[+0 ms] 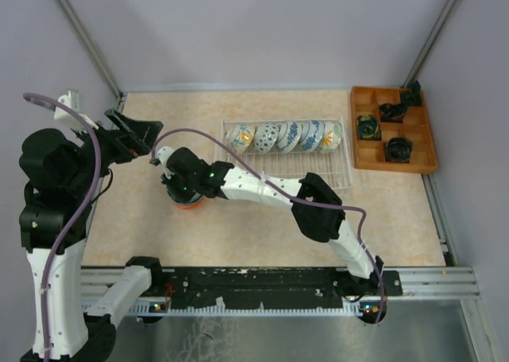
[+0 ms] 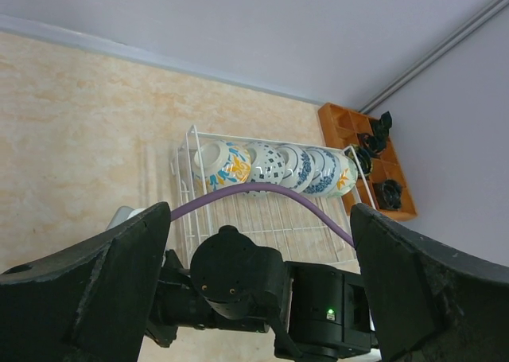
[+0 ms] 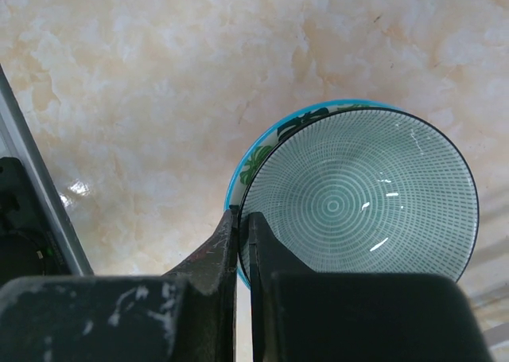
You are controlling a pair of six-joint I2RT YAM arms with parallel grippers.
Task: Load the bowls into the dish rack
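Observation:
A pale green ribbed bowl (image 3: 342,195) with a thin black rim sits nested in a blue-rimmed bowl (image 3: 256,149) with green leaf patterns. My right gripper is shut on the ribbed bowl's near-left rim, one finger on each side. From above, the right hand hides most of the stack; an orange edge (image 1: 189,206) shows under it. The white wire dish rack (image 1: 288,168) has several patterned bowls (image 1: 263,138) standing on edge along its back row. High on the left, my left gripper is open and empty.
A wooden compartment box (image 1: 367,157) holding dark items stands at the back right. My right arm (image 1: 258,188) reaches across the front of the rack. Counter (image 1: 139,239) is bare around the stack, and the rack's front part is empty.

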